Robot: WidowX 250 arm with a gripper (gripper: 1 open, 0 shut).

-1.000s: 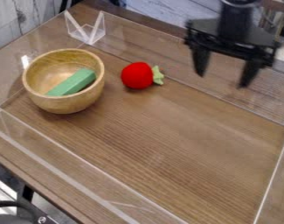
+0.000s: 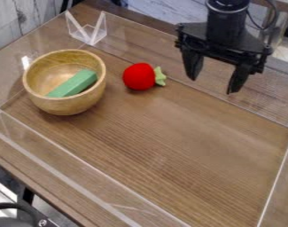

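My black gripper (image 2: 214,62) hangs over the back right of the wooden table, its two fingers pointing down and well apart, with nothing seen between them. To its left a red object with a green top (image 2: 139,76), like a tomato or pepper, lies on the table. At the left stands a tan bowl (image 2: 51,99) holding a green oblong object (image 2: 75,82).
A clear plastic piece (image 2: 84,27) stands at the back left. The front and right of the table (image 2: 182,160) are bare. Some dark hardware (image 2: 16,213) shows at the lower left corner.
My gripper has moved left from where it was about a second ago, nearer the red object. The objects on the table have not visibly moved.
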